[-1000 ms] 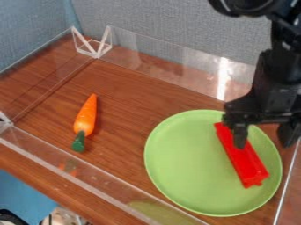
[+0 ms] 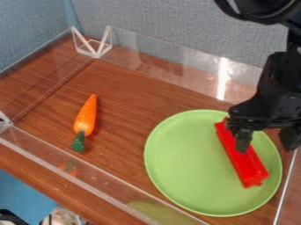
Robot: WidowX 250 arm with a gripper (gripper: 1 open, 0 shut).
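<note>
A green plate (image 2: 182,176) lies on the wooden surface at right, with a long red block (image 2: 245,165) resting on it at a slant. My black gripper (image 2: 265,136) is open, low over the far end of the block and the plate's right edge; whether it touches the block is unclear. An orange carrot (image 2: 86,117) with a green top lies apart, left of the plate.
Clear low walls (image 2: 165,70) border the wooden surface (image 2: 129,97), with white corner brackets (image 2: 94,44) at back and left. Bare wood surrounds the carrot and lies behind the plate.
Over the last second my gripper has shifted slightly to the right. The block, plate and carrot look unchanged.
</note>
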